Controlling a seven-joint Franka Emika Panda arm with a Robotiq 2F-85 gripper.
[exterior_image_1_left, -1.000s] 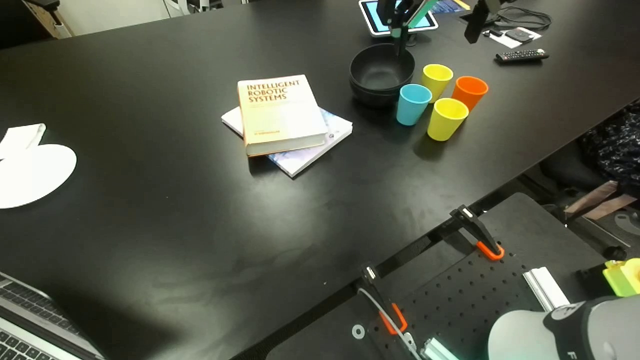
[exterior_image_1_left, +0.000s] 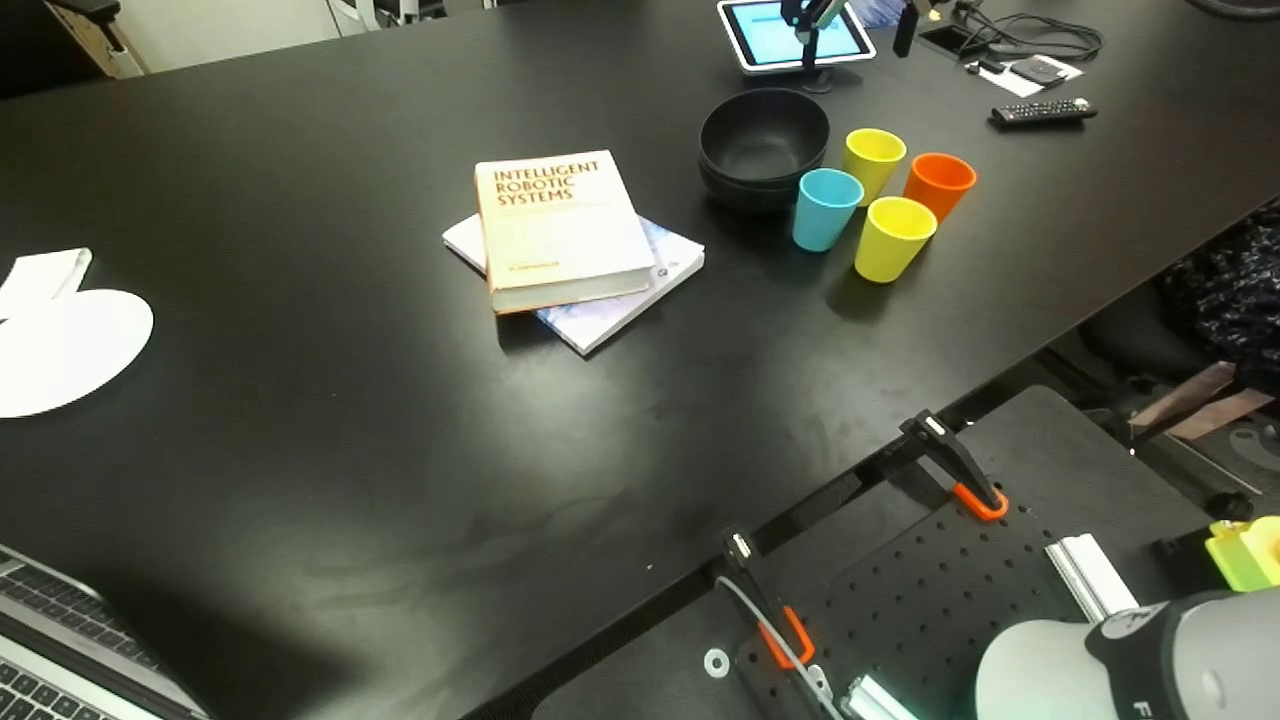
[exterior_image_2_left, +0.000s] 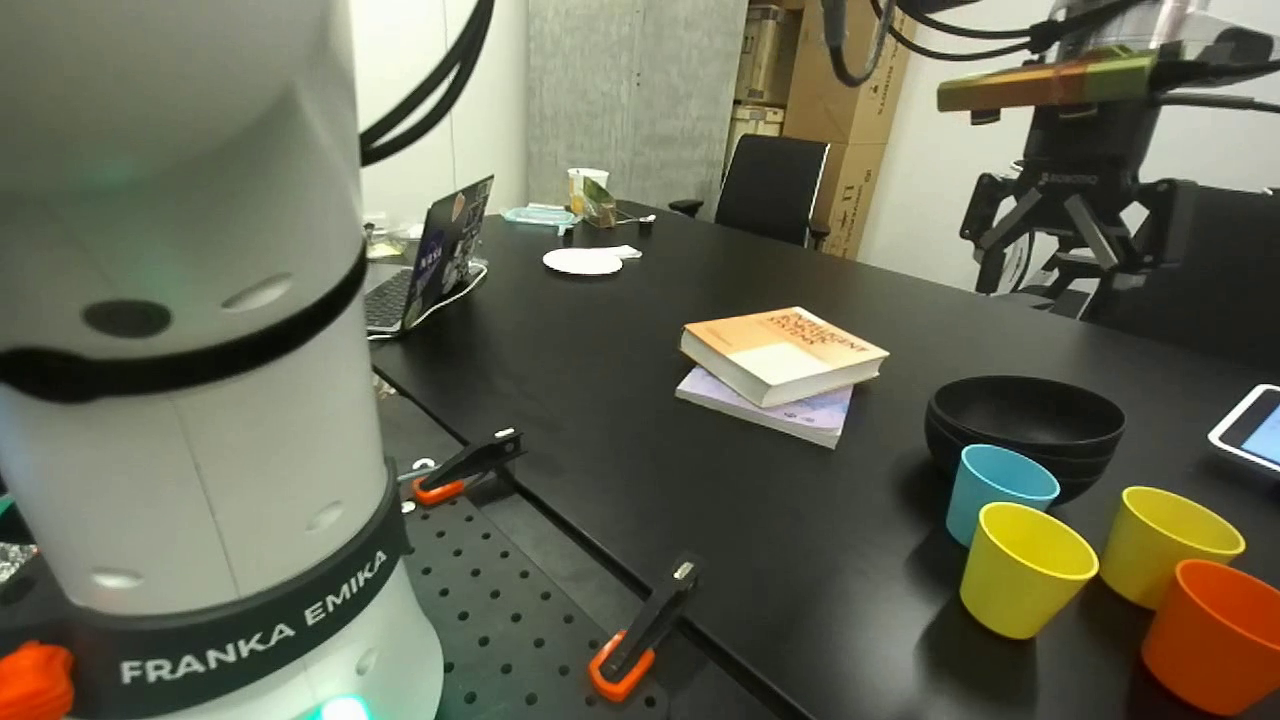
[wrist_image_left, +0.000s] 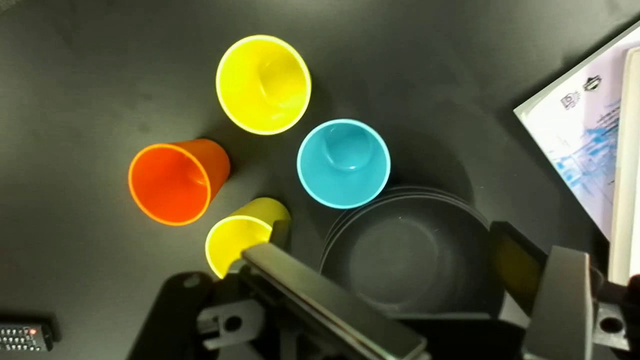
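My gripper (exterior_image_2_left: 1041, 286) hangs well above the table, its fingers wide apart and nothing between them. Below it in the wrist view is a black bowl (wrist_image_left: 399, 258), apparently stacked with another, partly covered by the fingers. A blue cup (wrist_image_left: 345, 162) stands close against the bowl's rim. One yellow cup (wrist_image_left: 264, 84) and an orange cup (wrist_image_left: 171, 183) are farther off. Another yellow cup (wrist_image_left: 240, 237) is partly hidden behind one finger. All the cups look upright and empty. In exterior view 1 only the fingertips show, at the top edge near the tablet (exterior_image_1_left: 768, 36).
Two stacked books (exterior_image_1_left: 564, 234) lie beside the bowls at mid-table. A remote (exterior_image_1_left: 1044, 112) and cables (exterior_image_1_left: 1044, 42) are at the far right. A white plate (exterior_image_1_left: 72, 354) and laptop (exterior_image_1_left: 72, 648) lie on the left. The table's near middle is bare.
In exterior view 1 the fingertips have shifted up in the picture, away from over the bowl and toward the tablet. Cups, bowls and books stand where they were.
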